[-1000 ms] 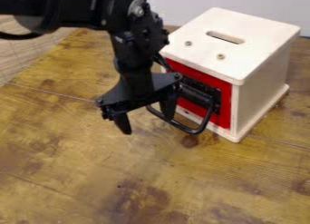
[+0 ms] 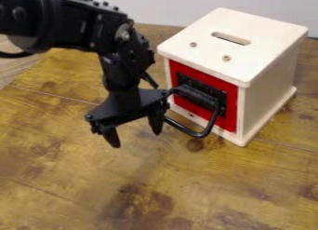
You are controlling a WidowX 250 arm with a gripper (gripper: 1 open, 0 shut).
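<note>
My gripper (image 2: 133, 128) hangs open and pointing down over the wooden floor, left of a white box (image 2: 262, 91) with a red front panel (image 2: 226, 123). A black bent handle (image 2: 192, 132) sticks out low from the dark middle of that panel toward my gripper; whether the two touch is unclear. Nothing shows between the fingers.
The wooden surface (image 2: 99, 187) is clear in front and to the left. A pale wall stands behind the box at the top right.
My gripper has shifted left compared with a second ago, away from the box. The box and handle look unchanged.
</note>
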